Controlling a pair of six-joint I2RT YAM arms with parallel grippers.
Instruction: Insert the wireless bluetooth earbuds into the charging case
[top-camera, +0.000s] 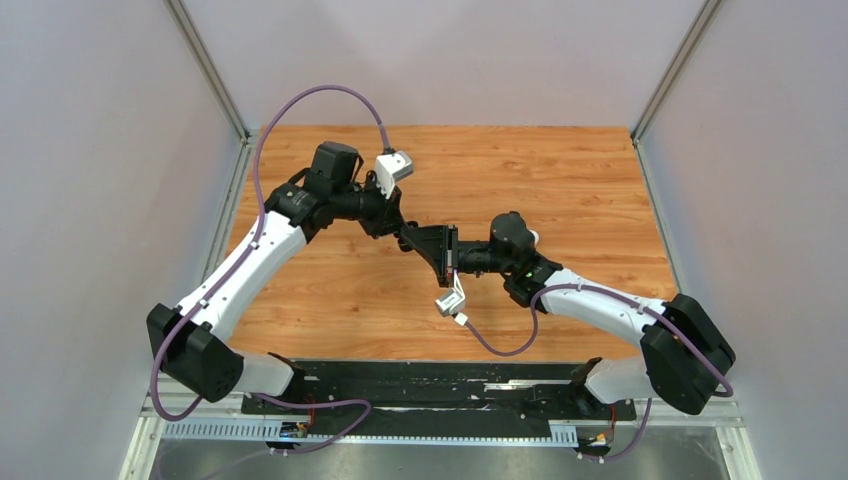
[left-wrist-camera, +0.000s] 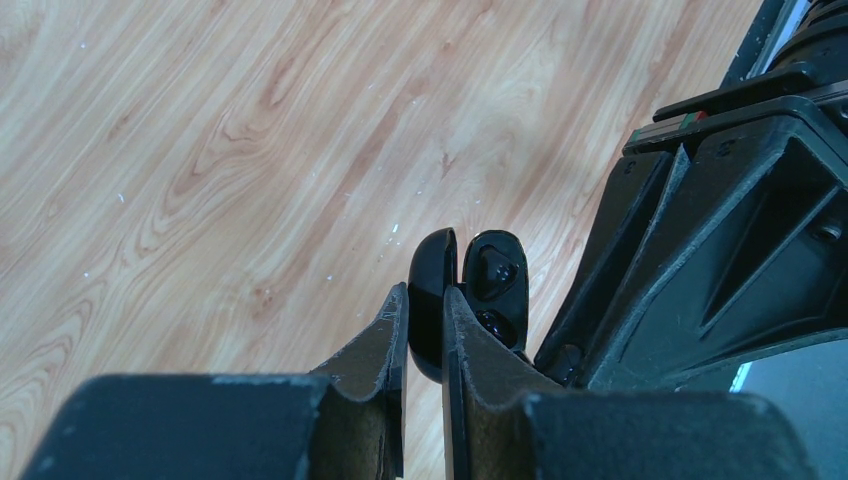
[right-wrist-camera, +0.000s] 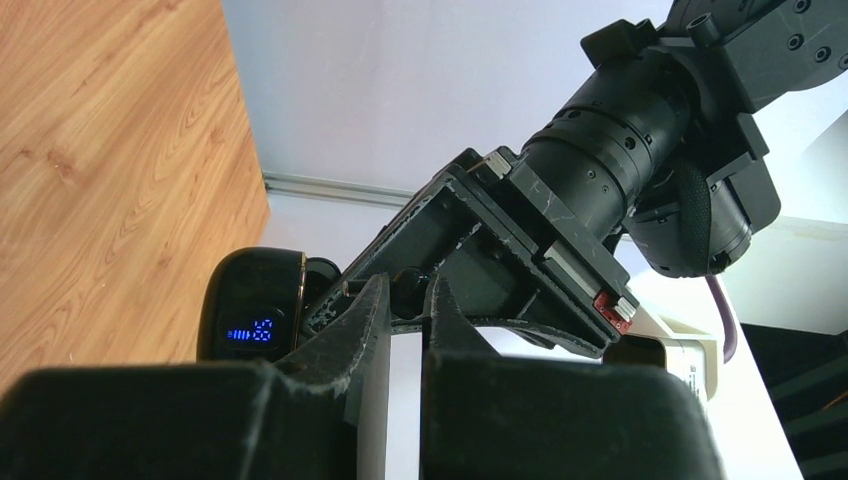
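Both grippers meet over the table's middle in the top view, the left gripper (top-camera: 395, 225) from upper left, the right gripper (top-camera: 410, 235) from the right. In the left wrist view my left gripper is shut on the black charging case (left-wrist-camera: 432, 260), its lid up; two glossy dark earbud shapes (left-wrist-camera: 496, 270) show in or against the case. In the right wrist view the case (right-wrist-camera: 250, 305) shows a blue lit display, and my right gripper is shut on a small glossy black earbud beside it, largely hidden by the fingertips.
The wooden table (top-camera: 540, 170) is clear around both arms, bordered by white walls and, at the front, a dark rail strip (top-camera: 430, 380). Purple cables loop over both arms.
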